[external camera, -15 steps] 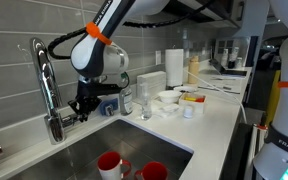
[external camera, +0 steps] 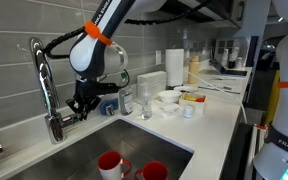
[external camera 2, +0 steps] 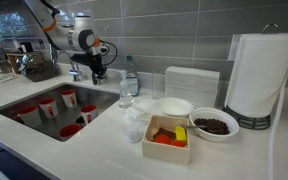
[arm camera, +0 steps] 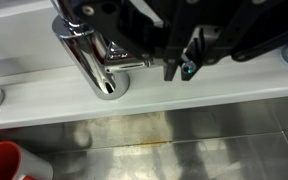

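Observation:
My gripper [external camera: 81, 106] is beside the chrome faucet [external camera: 53, 100] at the back of the sink, and its fingers are shut. In the wrist view the faucet body [arm camera: 89, 58] fills the upper left, with a short chrome lever [arm camera: 134, 63] pointing toward the dark gripper. Nothing shows between the fingers. The lever's tip and the fingers appear close, but whether they touch cannot be told. From the second exterior side, the gripper [external camera 2: 100, 76] hangs over the sink's far rim.
Several red-and-white mugs stand in the steel sink, including one mug [external camera: 111, 165] near its front. A clear bottle [external camera 2: 132, 78] is at the back ledge. To the right are a cardboard box of toy food [external camera 2: 165, 150], a white bowl [external camera 2: 215, 124] and a paper towel roll [external camera 2: 259, 78].
The arm is nearly still beside the faucet. The faucet, mugs and counter items look unchanged.

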